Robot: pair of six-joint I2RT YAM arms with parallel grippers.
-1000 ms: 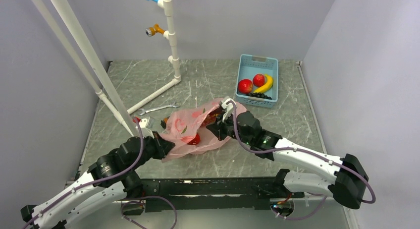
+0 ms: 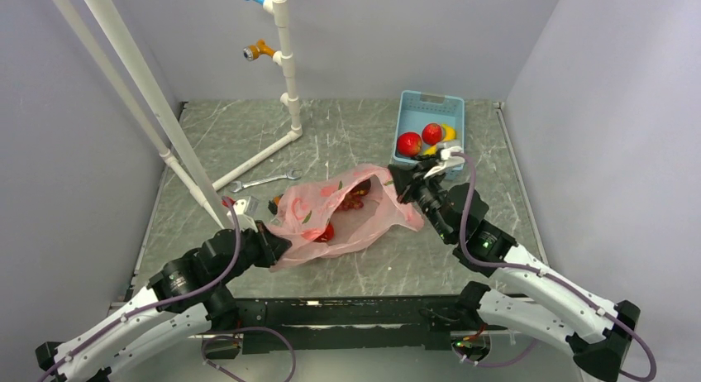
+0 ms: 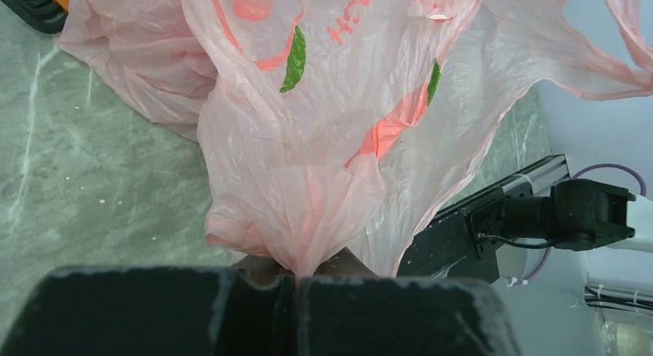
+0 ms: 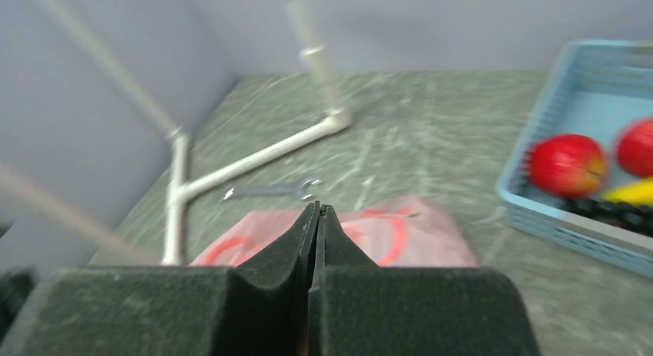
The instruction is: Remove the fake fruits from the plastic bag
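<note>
A pink plastic bag lies on the grey table with its mouth spread toward the right. Inside it the top view shows red grapes, a dark round fruit and a red fruit. My left gripper is shut on the bag's gathered edge at its front left. Outside the mouth, above the bag's right edge, is my right gripper. In the right wrist view its fingertips meet, with nothing between them.
A blue basket holding red fruits and a partly covered banana stands at the back right. A wrench and white pipes lie left behind the bag. Bare table shows right of the bag.
My right gripper has drawn back out of the bag's mouth, up and to the right toward the basket, staying shut and empty. The left gripper holds still; fruits remain in the bag.
</note>
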